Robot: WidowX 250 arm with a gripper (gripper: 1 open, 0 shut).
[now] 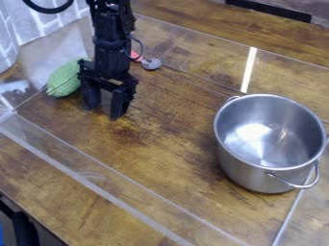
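Observation:
My black gripper point(106, 101) is low over the wooden table at the left, its fingers pointing down near the surface. Just left of it lies a green object point(64, 78), partly hidden behind the gripper. Whether anything sits between the fingers is hard to tell in the dark shapes. A small red and grey utensil point(148, 62) lies behind the arm.
A large steel pot point(267, 135) with side handles stands on the right. The middle and front of the wooden table point(154, 183) are clear. A clear plastic edge runs along the left and front.

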